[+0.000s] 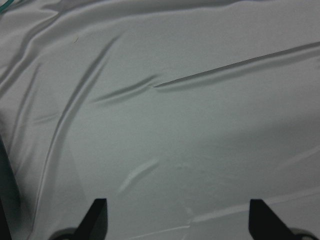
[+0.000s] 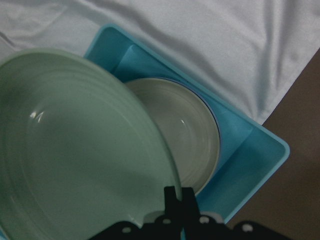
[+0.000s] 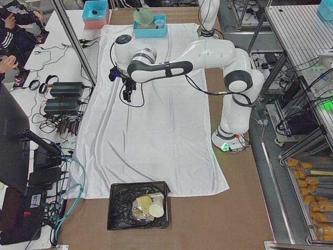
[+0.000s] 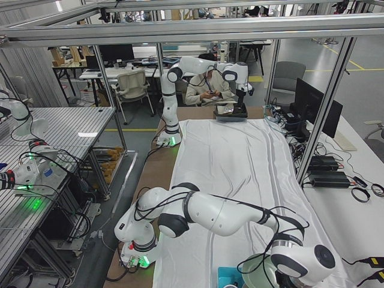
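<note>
A pale green bowl [image 2: 80, 140] is held by its rim in my right gripper, which is shut on it. It hangs over a blue tray [image 2: 255, 165] that has a white bowl [image 2: 190, 135] inside, partly hidden by the green one. In the camera left view the green bowl [image 3: 142, 15] shows at the tray's left part. My left gripper is open above the bare white cloth [image 1: 200, 125], with nothing between its fingers.
A black bin [image 3: 119, 208] with rubbish stands at the near end of the table, beyond the cloth's edge. The middle of the cloth [image 3: 145, 146] is clear. A monitor and cables crowd the side desk.
</note>
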